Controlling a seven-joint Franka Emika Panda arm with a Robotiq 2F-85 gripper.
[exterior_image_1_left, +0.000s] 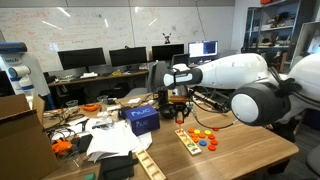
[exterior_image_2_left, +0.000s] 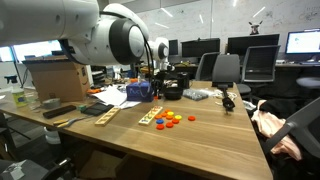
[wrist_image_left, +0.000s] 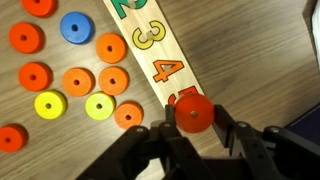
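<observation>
In the wrist view my gripper is shut on an orange-red disc (wrist_image_left: 194, 113) with a dark centre. Below the held disc lies a pale wooden number board (wrist_image_left: 150, 45). Its figures 2, 3 and 4 show, while the disc partly covers the 5. Loose discs lie on the table beside the board: several orange and red ones, a blue disc (wrist_image_left: 76, 27) and two yellow ones. From outside, the gripper (exterior_image_1_left: 180, 113) appears above the far end of the board (exterior_image_1_left: 187, 142); whether the disc touches the board, I cannot tell.
A second wooden board (exterior_image_1_left: 149, 165) lies nearer the left, by white papers (exterior_image_1_left: 110, 140). Behind them stands a blue box (exterior_image_1_left: 143, 120), with a cardboard box (exterior_image_1_left: 22, 140) at far left. The table's right part (exterior_image_2_left: 215, 145) is bare.
</observation>
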